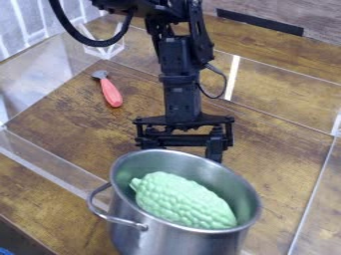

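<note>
A black robot arm hangs from the top of the view, its gripper low over the wooden surface just behind a steel pot. The gripper is open, and I see nothing held in it; its lower parts are partly hidden by the pot. Inside the pot lies a pale green toy bitter melon.
A pink-handled utensil lies at the left on the wooden surface. Clear plastic edging runs along the left side. The right side of the surface is mostly bare apart from pale seam lines.
</note>
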